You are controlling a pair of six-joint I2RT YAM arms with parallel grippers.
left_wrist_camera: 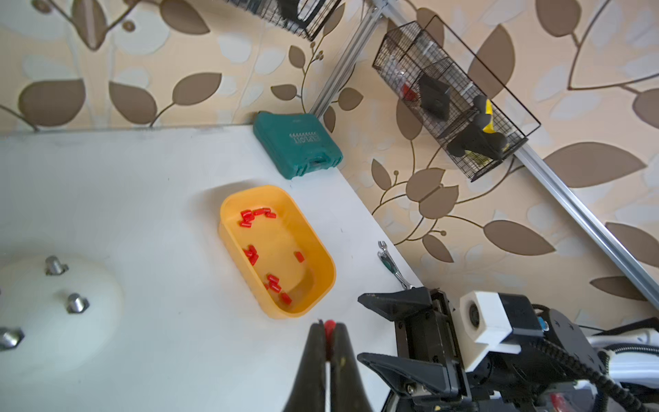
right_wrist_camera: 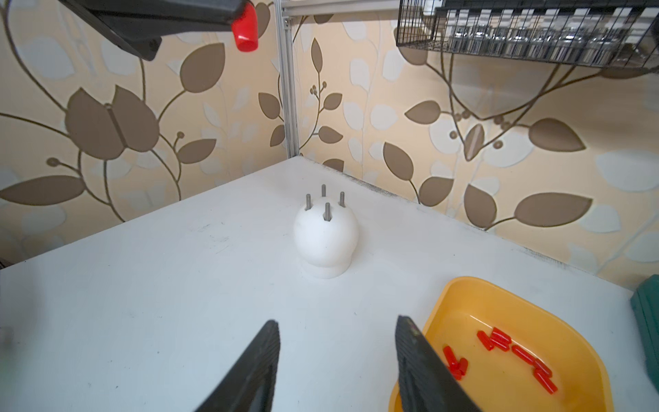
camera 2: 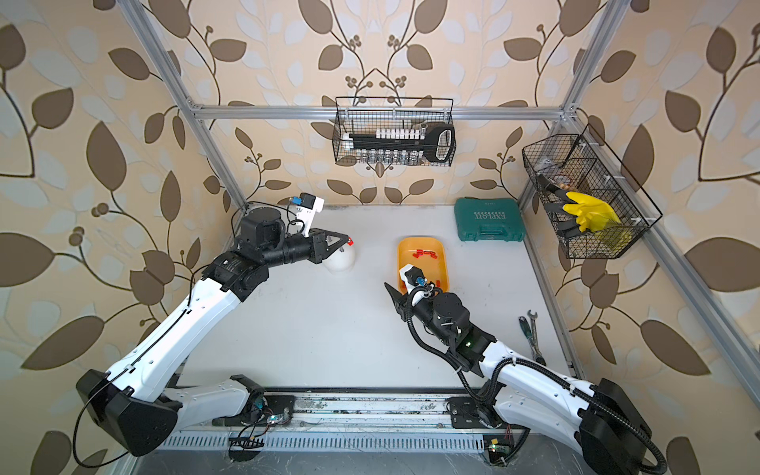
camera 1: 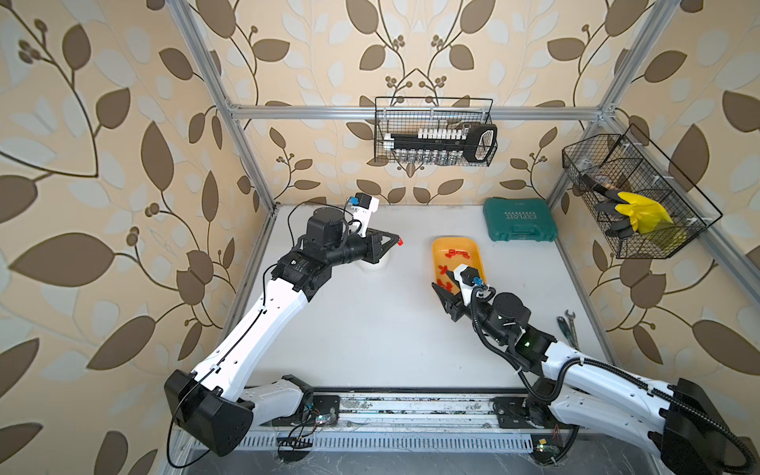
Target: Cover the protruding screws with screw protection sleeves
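My left gripper is shut on a small red sleeve, which pokes out from its fingertips; the right wrist view shows the same sleeve at the top. Several metal screws stand up from a white dome, bare in that view. The dome lies to the left of and below my left fingertips in the left wrist view. With nothing between its fingers, my right gripper is open near the front of the orange tray. Loose red sleeves lie in that tray.
A green case rests at the back right of the table, and tools lie along the right edge. Wire baskets hang on the walls. The front middle of the white table is clear.
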